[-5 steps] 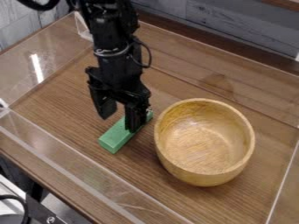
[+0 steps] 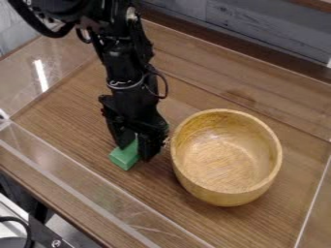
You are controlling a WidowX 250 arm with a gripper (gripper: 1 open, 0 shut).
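A green block lies on the wooden table, partly hidden under my black gripper, which is lowered over it with its fingers down around it. Whether the fingers grip the block cannot be told. A large light wooden bowl stands just right of the gripper.
The wooden table is mostly clear to the left and behind. A panelled wall runs along the back. The table's front left edge has cables below it.
My gripper has come down onto the green block, which is now more covered by the fingers. The bowl has not visibly moved.
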